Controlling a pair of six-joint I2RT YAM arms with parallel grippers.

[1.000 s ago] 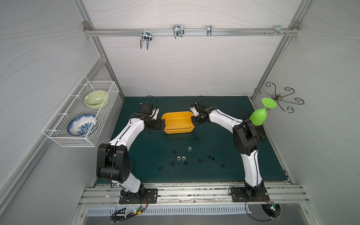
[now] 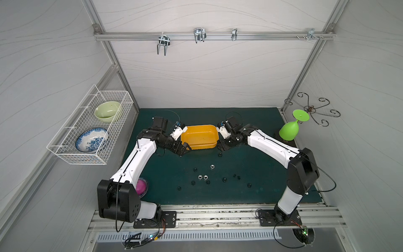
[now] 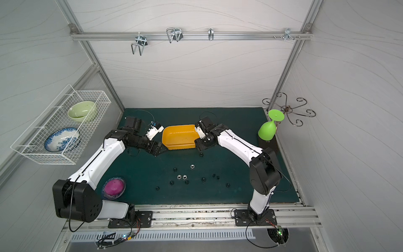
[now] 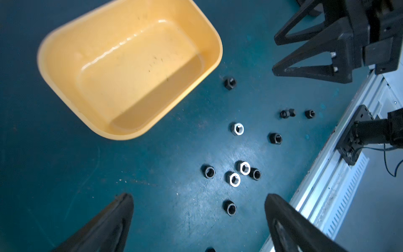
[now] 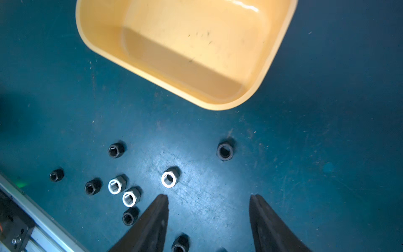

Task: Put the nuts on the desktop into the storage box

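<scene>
An orange-yellow storage box [image 2: 200,145] stands at the back middle of the desk; in the wrist views its inside holds only small dark specks. Several black nuts and three silver ones lie loose in front of it. One black nut [image 5: 225,150] is closest to the box, with a silver nut [image 5: 169,178] to its left; two more silver nuts lie side by side. My left gripper [image 2: 185,150] is open and empty at the box's left front corner. Opposite it, my right gripper hangs open and empty by the right front corner, above the desk.
A pink item in a bowl [image 3: 114,187] sits at the left front. On the right, a green goblet [image 2: 289,130] hangs by the wall, below a curly metal rack [image 2: 309,109]. The wire basket [image 2: 100,157] holds bowls on the left wall.
Earlier, the right gripper moved off the box's right edge, and the box shifted slightly right. The nuts lie unchanged.
</scene>
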